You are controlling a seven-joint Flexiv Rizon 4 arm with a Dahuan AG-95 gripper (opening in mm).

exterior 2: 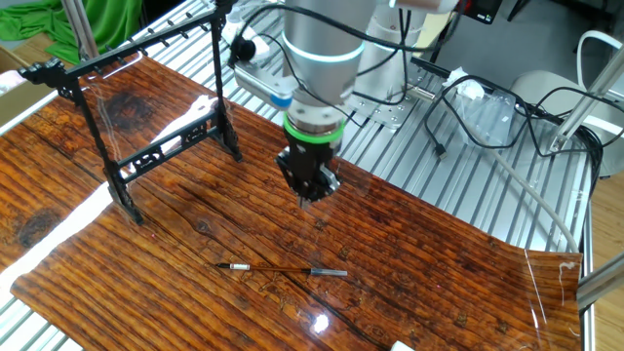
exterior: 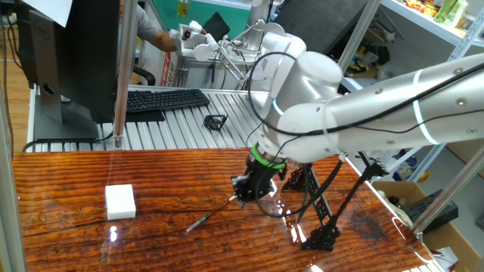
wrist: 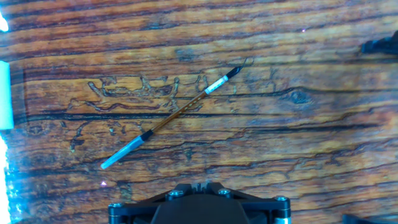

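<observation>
A thin writing brush point(wrist: 180, 113) with a brown shaft, dark tip and pale blue-grey end lies diagonally on the wooden-patterned table in the wrist view. It also shows as a slim brush point(exterior 2: 283, 269) in exterior view 2 and a brush point(exterior: 209, 214) in exterior view 1. My black gripper point(exterior 2: 304, 195) hangs above the table, apart from the brush, and points downward. In exterior view 1 the gripper point(exterior: 240, 195) overlaps the brush's tip end. Only its dark front parts show at the wrist view's bottom edge. How its fingers stand is unclear, and no held object is visible.
A black rack point(exterior 2: 161, 107) with a hooked top bar stands on the table near the arm. A white block point(exterior: 120, 202) lies at the other side. Bare tabletop surrounds the brush. Behind are a keyboard point(exterior: 168, 100) and a monitor point(exterior: 64, 68).
</observation>
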